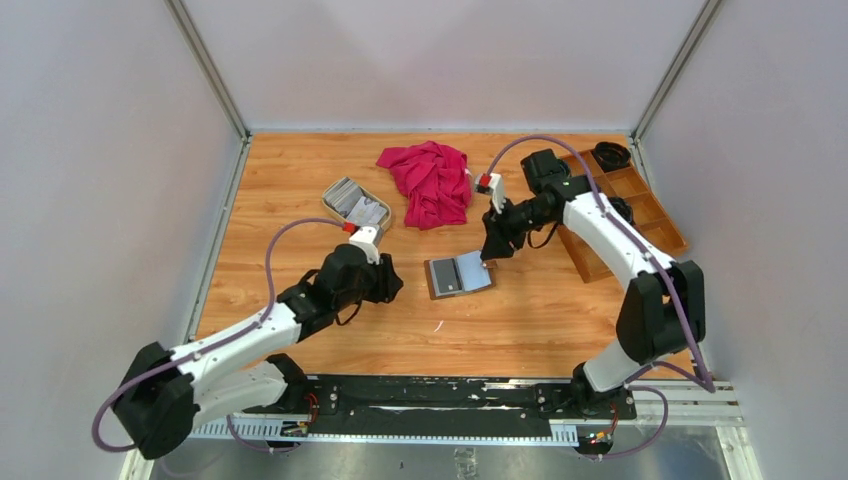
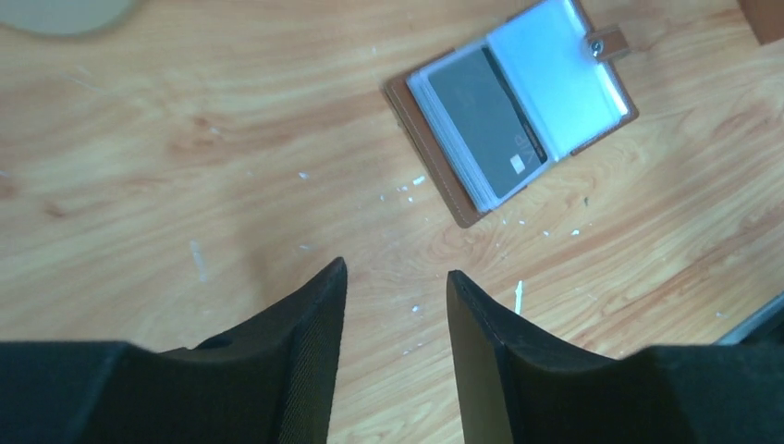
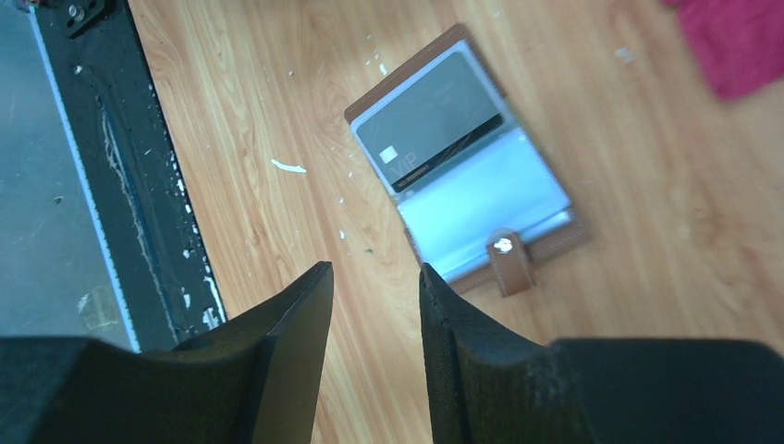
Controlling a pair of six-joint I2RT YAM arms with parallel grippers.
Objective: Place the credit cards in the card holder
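Note:
The brown card holder (image 1: 434,290) lies spread on the table near its middle, its clasp (image 3: 509,264) facing the right arm. On its left half a dark grey card (image 2: 485,116) with "VIP" lettering rests in the clear sleeves. The other half shows a pale blue-white sleeve (image 2: 559,79). My left gripper hovers left of the holder, fingers apart over bare wood. Above and right of the holder is my right gripper, also open, empty between its fingers.
An oval basket (image 1: 329,204) with several cards stands at the back left. Beside it lies a crumpled magenta cloth (image 1: 430,180). A wooden compartment tray (image 1: 650,215) with black coils is at the right. The table's front is clear except a small white scrap (image 1: 438,326).

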